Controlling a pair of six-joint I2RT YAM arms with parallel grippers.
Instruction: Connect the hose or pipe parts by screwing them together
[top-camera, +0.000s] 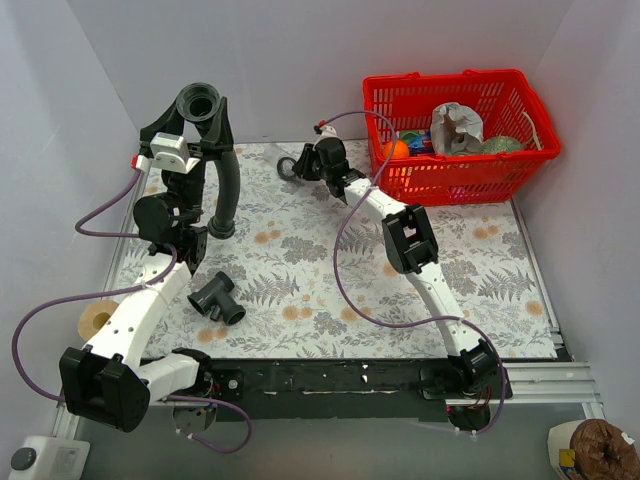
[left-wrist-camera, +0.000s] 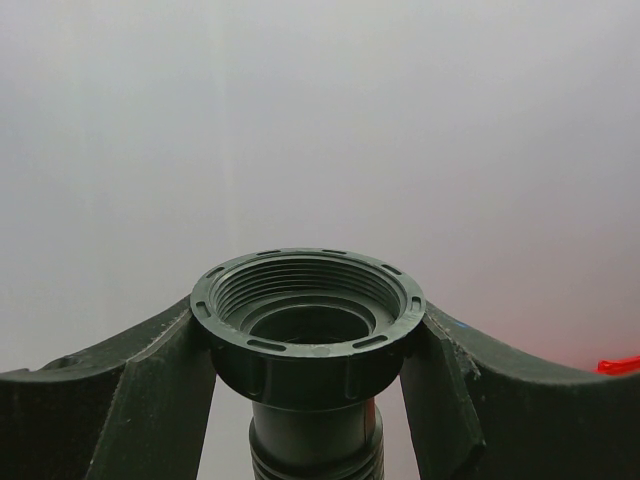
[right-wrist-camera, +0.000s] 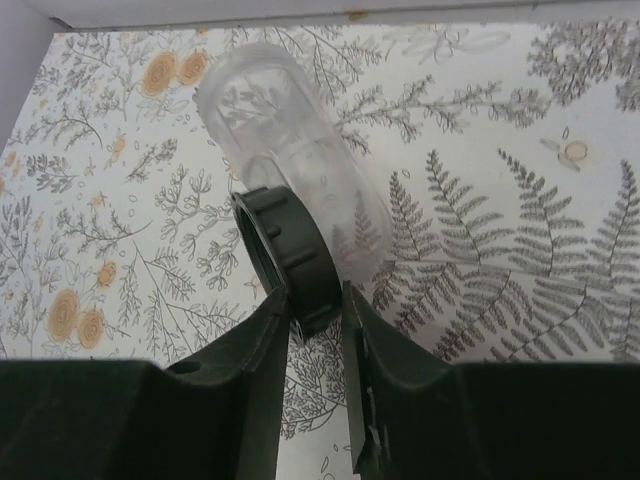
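My left gripper (top-camera: 198, 125) is shut on the hose's threaded end fitting (left-wrist-camera: 305, 370), held high with the grey hose (top-camera: 225, 195) hanging to the mat. My right gripper is at the back, fingertips at a black threaded ring (right-wrist-camera: 300, 255), which stands on edge beside a clear plastic cylinder (right-wrist-camera: 290, 110). Whether it grips the ring is unclear. A black branched pipe fitting (top-camera: 215, 300) lies on the mat at front left.
A red basket (top-camera: 463, 185) with assorted items fills the back right. The middle and front right of the floral mat (top-camera: 290, 260) are clear apart from the right arm. Walls enclose back and sides.
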